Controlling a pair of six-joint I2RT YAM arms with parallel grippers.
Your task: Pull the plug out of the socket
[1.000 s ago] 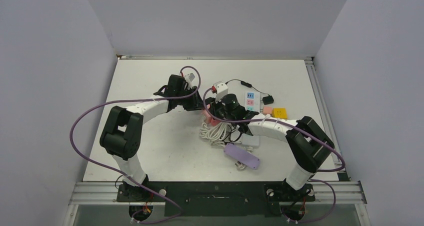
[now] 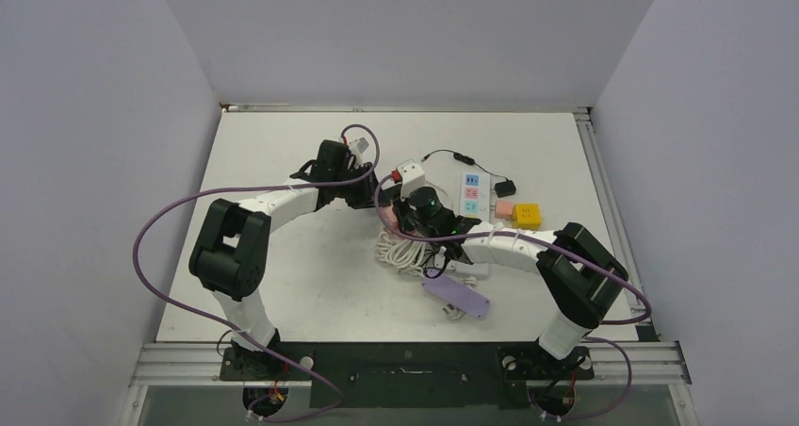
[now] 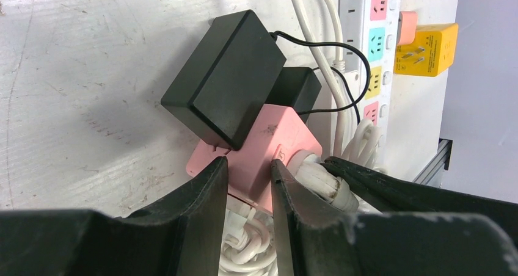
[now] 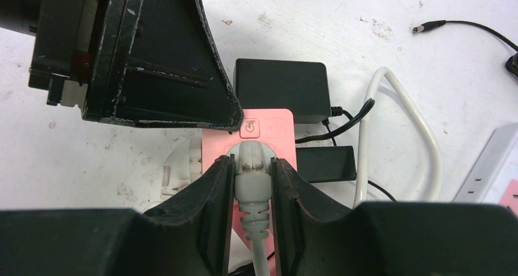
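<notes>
In the left wrist view, a pink socket block [image 3: 269, 143] stands between the fingertips of my left gripper, which is shut on it. A white-grey plug [image 3: 322, 181] sits against the block's face, its cord trailing away. The right wrist view shows my right gripper shut on the plug [image 4: 252, 181], one finger on either side of its body. Behind it lies the pink socket block [image 4: 278, 123], touching or very close to the plug; whether its pins are inside is hidden. From above, both grippers meet near the table's middle and largely cover the block.
Black adapters [image 4: 282, 91] crowd the socket block, with a looped white cord [image 4: 427, 135] alongside. To the right are a white power strip [image 2: 475, 192] and yellow adapter [image 2: 527, 216]. Coiled white cable [image 2: 403, 253] and a purple strip [image 2: 456, 295] lie nearer. Table's left side is clear.
My right gripper stood close to the left one, then came left. The left arm has barely moved.
</notes>
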